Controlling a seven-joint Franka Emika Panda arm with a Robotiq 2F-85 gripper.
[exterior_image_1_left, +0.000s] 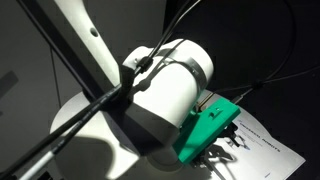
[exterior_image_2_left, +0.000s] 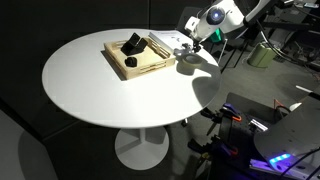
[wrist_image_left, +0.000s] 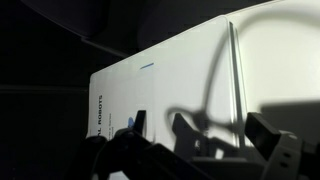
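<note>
My gripper stands open over a white printed booklet or sheet, with nothing visible between its fingers. Dark fingertips show at the bottom of the wrist view. The sheet has "ROBOTS" lettering along one edge and lies at the table's edge. In exterior view 1, the green gripper mount hangs over the white sheet, and the arm hides much of the scene. Exterior view 2 has the gripper small, near the far right of the table; its height above the surface is hard to judge.
A wooden tray with black items inside sits on the round white table. Close to the gripper is a roll of tape. The table's left and front are clear. Cables cross exterior view 1.
</note>
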